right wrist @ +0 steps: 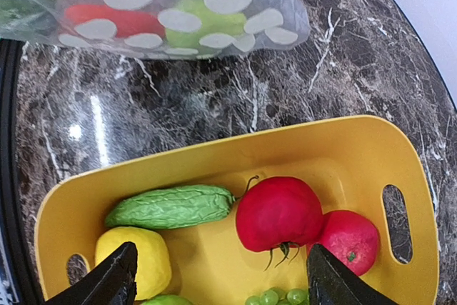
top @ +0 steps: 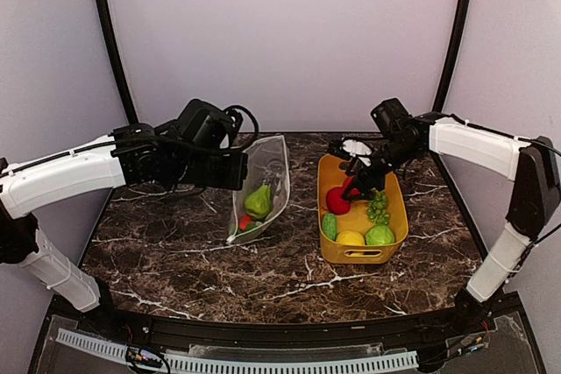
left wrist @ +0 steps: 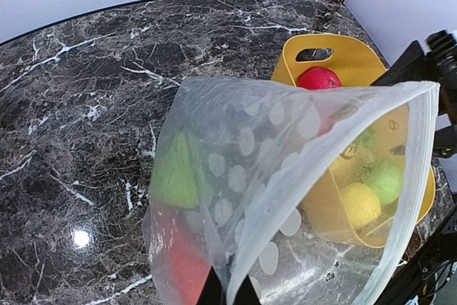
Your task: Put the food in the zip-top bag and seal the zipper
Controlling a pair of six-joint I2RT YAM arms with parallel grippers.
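Observation:
My left gripper is shut on the rim of the clear zip top bag, which hangs with its mouth open. Inside the bag, a green pear-shaped food lies above something red; in the left wrist view both are blurred by the plastic. Over the yellow bin, my right gripper is open, with nothing between its fingers. Ahead of it in the right wrist view lie a dark red tomato-like food and a second red food. Green grapes are partly cut off in that view.
The yellow bin stands just right of the bag. A green cucumber, a yellow food and a round green food sit at its near end. Bare dark marble table spreads to the left and front.

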